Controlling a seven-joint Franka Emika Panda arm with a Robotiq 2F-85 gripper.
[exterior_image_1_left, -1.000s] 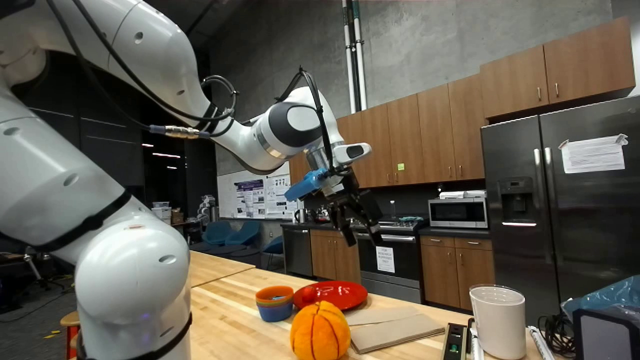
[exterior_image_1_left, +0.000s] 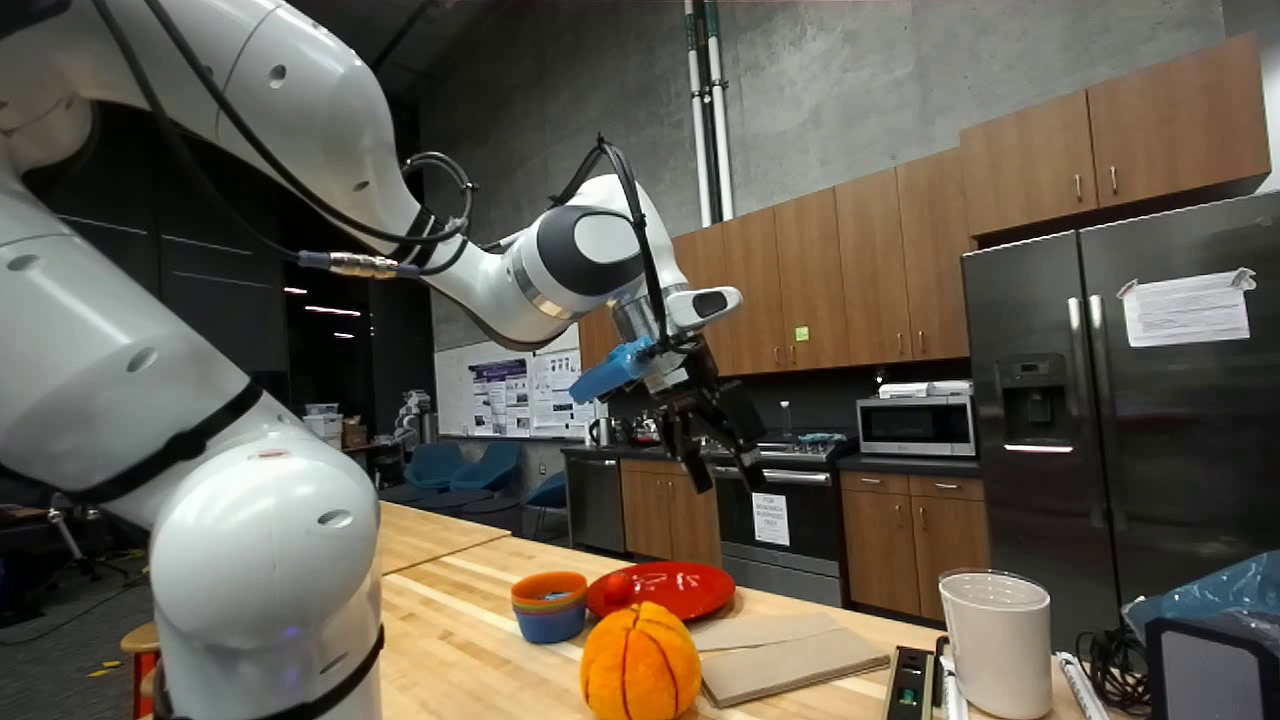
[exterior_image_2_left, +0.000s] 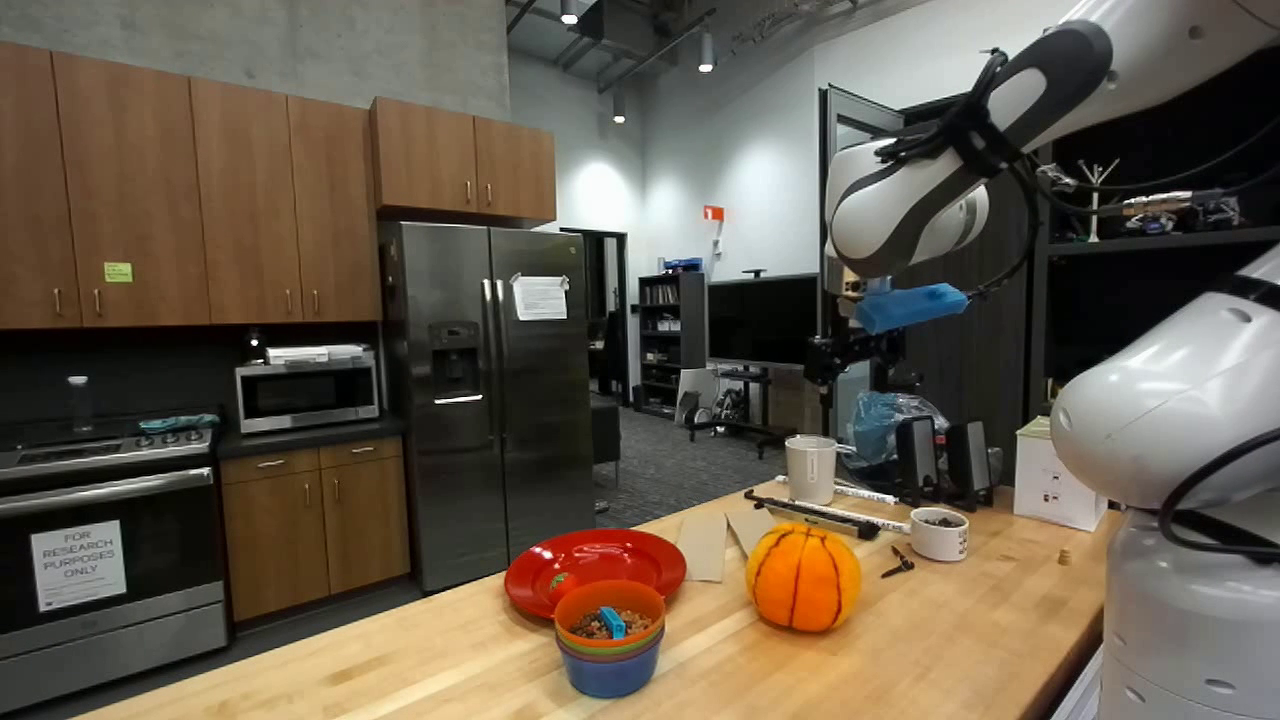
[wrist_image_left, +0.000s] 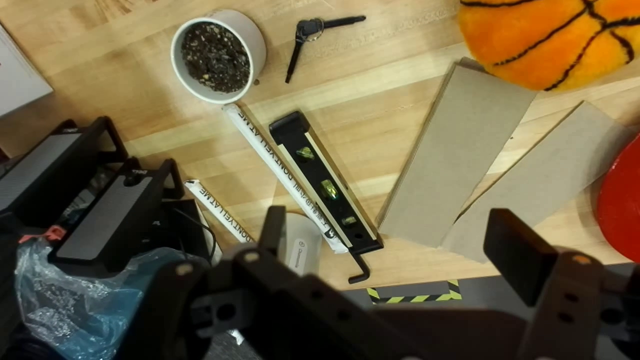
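My gripper hangs well above the table, fingers spread wide and nothing between them. In the first exterior view the gripper (exterior_image_1_left: 725, 478) is over the kitchen side of the table. Beneath it in the wrist view lie a black level (wrist_image_left: 327, 186), a white printed stick (wrist_image_left: 282, 171) and grey-brown cardboard pieces (wrist_image_left: 456, 156). An orange plush pumpkin (exterior_image_2_left: 804, 577) sits on the table near a red plate (exterior_image_2_left: 596, 554) with a small red item on it. Stacked coloured bowls (exterior_image_2_left: 609, 654) hold brown bits and a blue piece. A white pitcher (exterior_image_1_left: 998, 644) is partly hidden behind a finger in the wrist view.
A white cup of dark bits (wrist_image_left: 217, 57) stands near two small black tools on a ring. Black speakers (wrist_image_left: 108, 216) and a plastic bag (wrist_image_left: 90, 306) crowd one end of the table, beside a white box (exterior_image_2_left: 1056, 474). Bare wood (exterior_image_2_left: 396, 672) extends past the bowls.
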